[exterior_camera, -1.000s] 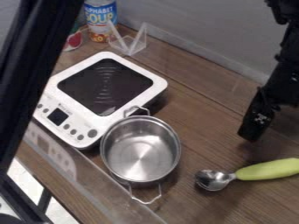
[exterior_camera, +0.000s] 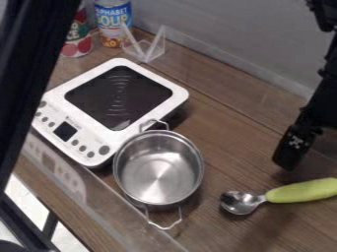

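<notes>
My black gripper hangs at the right edge above the wooden counter, behind the spoon; its fingers are dark and hard to make out, with nothing visible held. A steel pot with wire handles stands in front of a white induction cooker. An ice-cream scoop or spoon with a green handle lies right of the pot, its metal head toward it.
An alphabet soup can, another can and a clear plastic stand stand at the back left by the wall. Bare counter lies between cooker and arm.
The gripper has shifted slightly right over the last second. The pot, cooker and spoon are unmoved.
</notes>
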